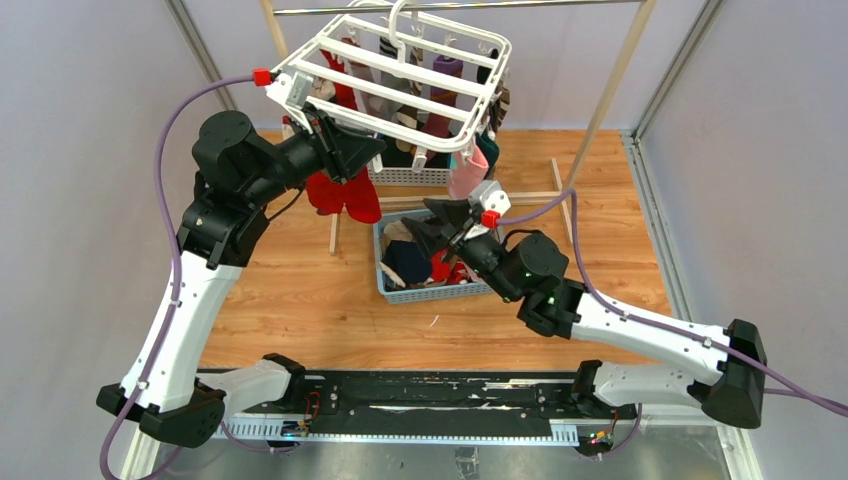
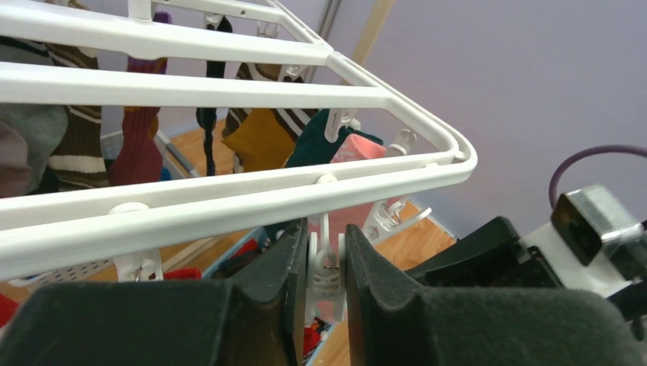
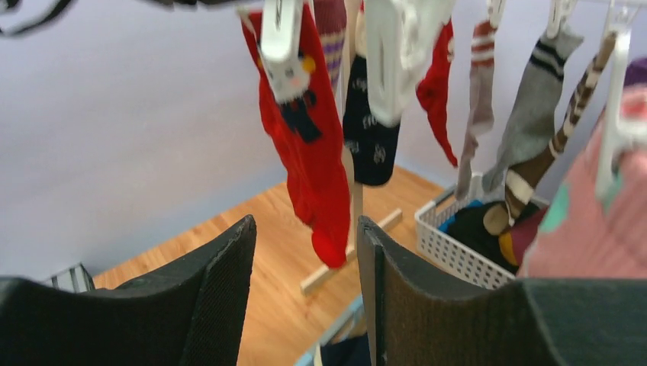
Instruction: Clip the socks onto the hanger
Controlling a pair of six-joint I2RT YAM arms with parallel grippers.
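The white hanger [image 1: 400, 75] hangs from a rail with several socks clipped under it. In the left wrist view my left gripper is shut on a white clip [image 2: 326, 276] at the front bar; no sock plainly hangs from it. On one side of that clip is another clip [image 2: 139, 265] with red cloth below; on the other, a clip with a pink sock [image 2: 358, 149]. A long red sock [image 3: 309, 164] hangs from its clip, beyond my right gripper. The right gripper's fingers stand open, empty, below the hanger's front edge.
A blue basket [image 1: 440, 294] with loose socks, red and dark ones among them, stands on the floor beneath my right gripper. Behind it is a white basket [image 3: 465, 259]. The wooden frame's post [image 1: 615, 80] rises at the right. Open floor lies in front.
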